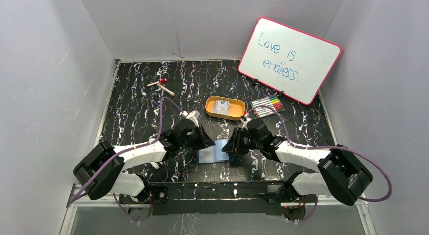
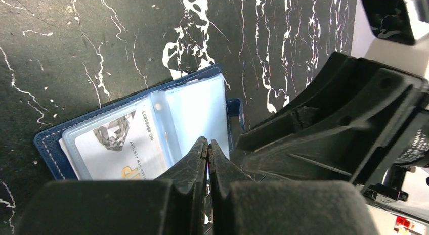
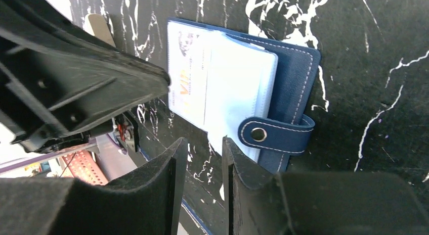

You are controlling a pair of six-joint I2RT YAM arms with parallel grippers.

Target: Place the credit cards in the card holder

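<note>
The dark blue card holder [image 2: 55,139] lies opened flat at the table's near middle, its clear sleeves [image 2: 197,113] facing up. In its left-hand sleeve sits a white card [image 2: 121,149] with a diamond picture. More cards [image 1: 221,106] lie in the orange basket [image 1: 238,109] behind. My left gripper is shut, nothing showing between its fingers, with its tips over the sleeves' near part. My right gripper stands part open near the holder's front edge; its gap looks empty. Whether its tips touch a sleeve, I cannot tell.
A blue snap strap [image 3: 278,135] sticks out at the holder's right. Coloured markers [image 1: 267,106] lie right of the basket, below a leaning whiteboard [image 1: 291,58]. Two loose markers [image 1: 165,89] are at the back left. Both grippers are close together over the holder.
</note>
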